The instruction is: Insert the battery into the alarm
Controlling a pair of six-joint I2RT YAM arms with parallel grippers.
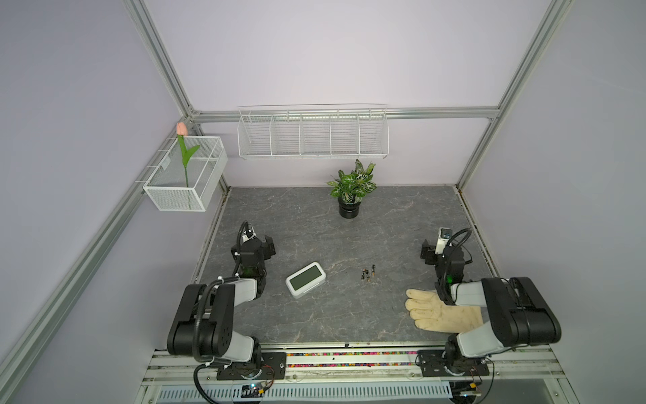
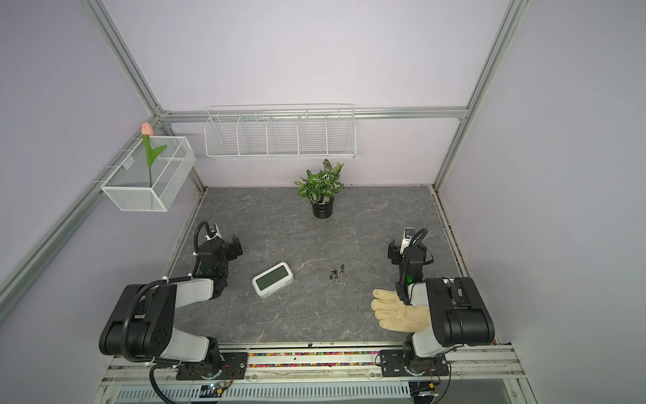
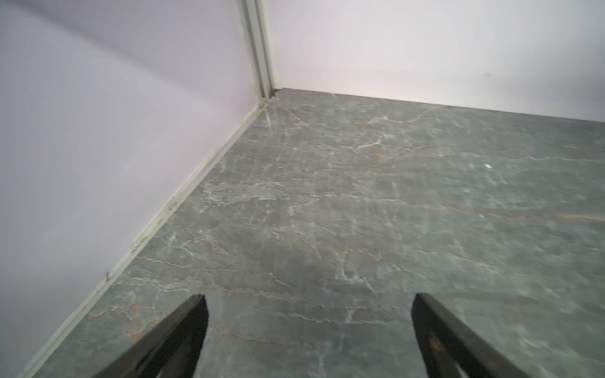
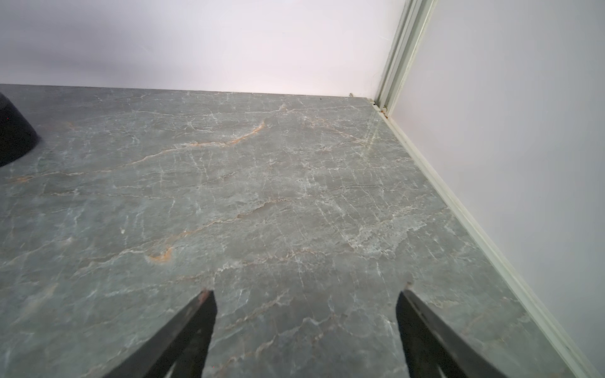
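Note:
A white alarm point(image 1: 305, 278) with a dark green display lies on the grey tabletop left of centre. Several small batteries point(image 1: 367, 274) stand or lie close together right of centre. My left gripper is at the left of the table, behind and left of the alarm, open and empty above bare stone. At the table's right side my right gripper is also open with nothing between its fingers, apart from the batteries.
A beige glove point(image 1: 427, 309) lies under the right arm. A potted plant point(image 1: 348, 208) stands at the back centre. Wire baskets point(image 1: 313, 153) hang on the back and left walls. Bare stone surrounds the alarm and batteries.

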